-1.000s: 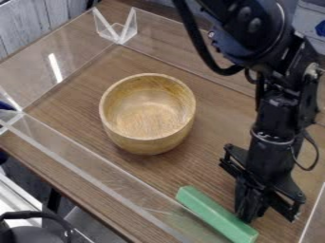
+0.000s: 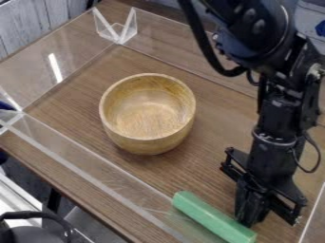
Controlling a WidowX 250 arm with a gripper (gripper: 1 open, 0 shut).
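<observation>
My black arm comes down the right side, with the gripper [image 2: 260, 195] low over the wooden table [image 2: 89, 133], just beside a long green object [image 2: 214, 216] that lies at a slant at the bottom. Its right end is at the gripper's lower fingers; I cannot tell whether they touch. The gripper looks shut, with nothing visible between its fingers, though the dark parts are hard to make out.
A large wooden bowl [image 2: 147, 133] stands left of centre. A small clear plastic object [image 2: 117, 27] is at the upper left. A clear strip runs along the lower left edge, with black cables beyond it. The middle back is clear.
The green object has shifted slightly to the left over the last second. The arm and gripper have barely moved.
</observation>
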